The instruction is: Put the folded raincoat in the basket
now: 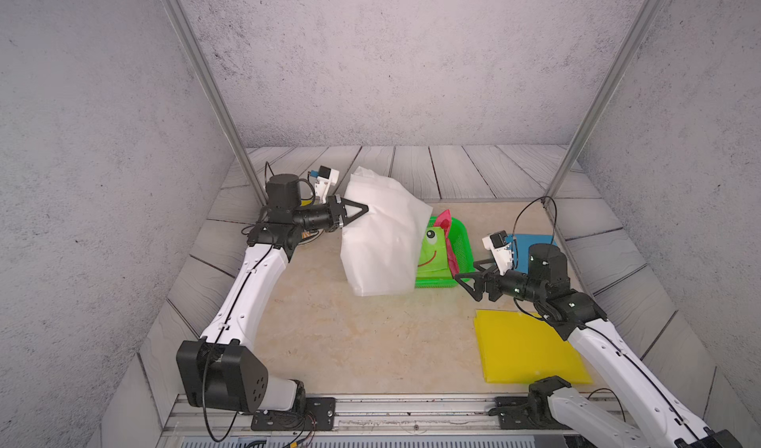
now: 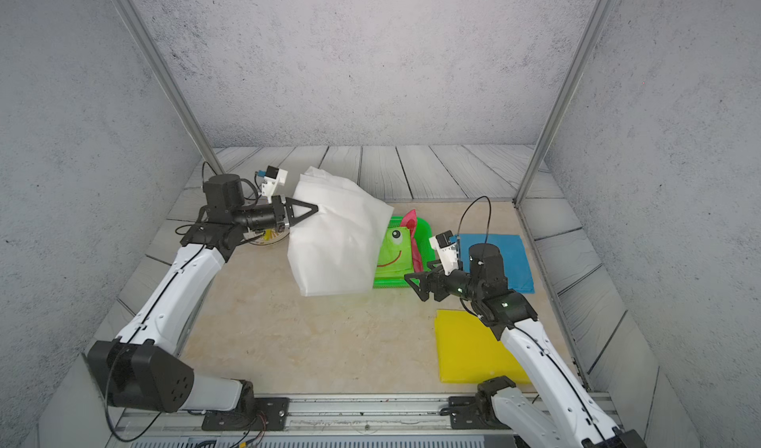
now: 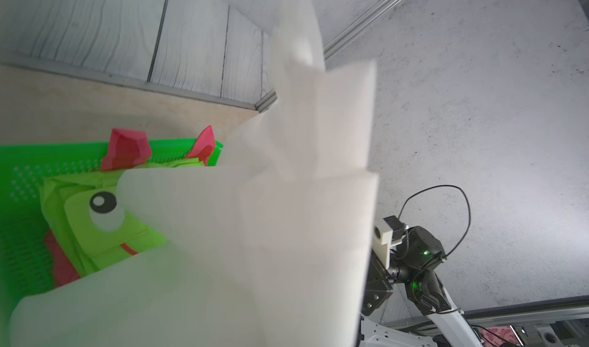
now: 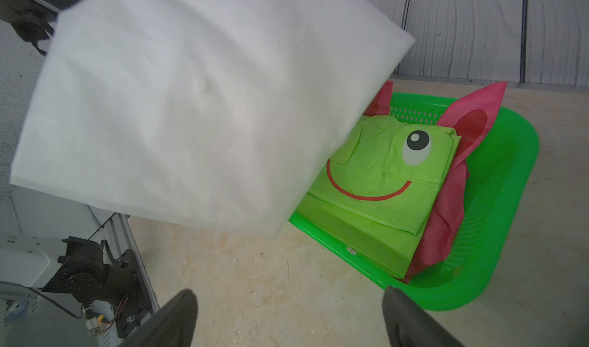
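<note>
The folded green raincoat [image 4: 389,175], with an eye and red smile on it, lies in the green basket [image 4: 503,218]. Pink pieces with pointed tips lie beside and behind it, two poking above the basket's rim. My left gripper [image 1: 366,208] is shut on a large thin white sheet or bag [image 1: 384,238], which hangs in the air left of the basket. In the left wrist view this sheet covers the fingers and part of the raincoat. My right gripper stands open at the basket's right front, its fingers [image 4: 175,316] wide apart with nothing between them.
A yellow folded item [image 1: 527,347] lies at the front right and a blue one [image 2: 498,262] behind it, partly behind the right arm. A plate [image 2: 268,237] is half hidden by the left arm. The front middle of the table is bare.
</note>
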